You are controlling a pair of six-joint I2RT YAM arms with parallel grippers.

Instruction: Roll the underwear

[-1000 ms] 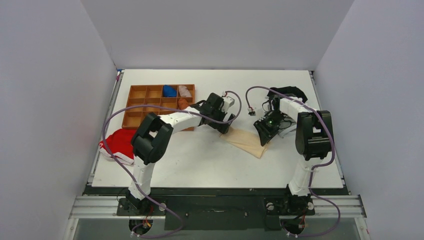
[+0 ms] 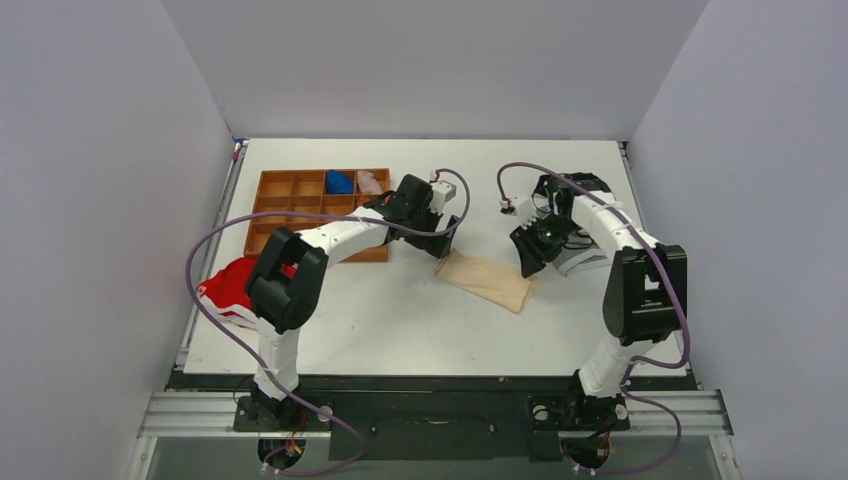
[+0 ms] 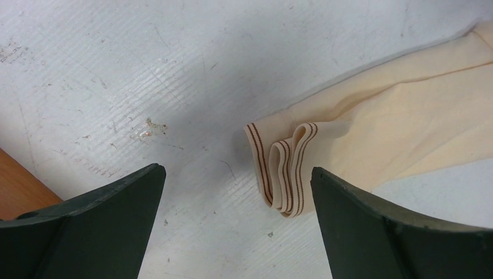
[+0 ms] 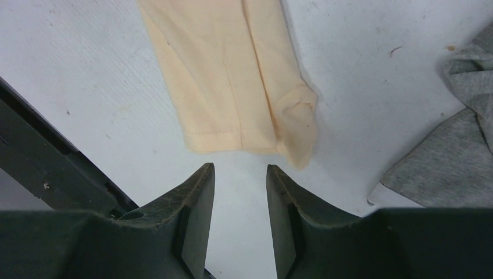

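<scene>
The cream underwear (image 2: 490, 277) lies folded into a long strip on the white table. Its left end, with brown-striped edges (image 3: 293, 165), is crumpled upward in the left wrist view. A puckered corner (image 4: 296, 125) shows at its right end. My left gripper is wide open over the striped end, with nothing between its fingers. Off the right end, my right gripper has its fingers (image 4: 195, 209) apart, and only bare table shows between them. In the top view both grippers hover at opposite ends of the strip.
An orange compartment box (image 2: 290, 185) stands at the back left, holding a blue cloth (image 2: 338, 182) and a pink one. Red cloth (image 2: 233, 285) lies front left. Black and grey garments (image 4: 447, 157) are piled at the right. The front middle of the table is clear.
The left gripper has drawn back a little leftward from the strip. The right arm has lifted and shifted to the right. The underwear lies almost unchanged.
</scene>
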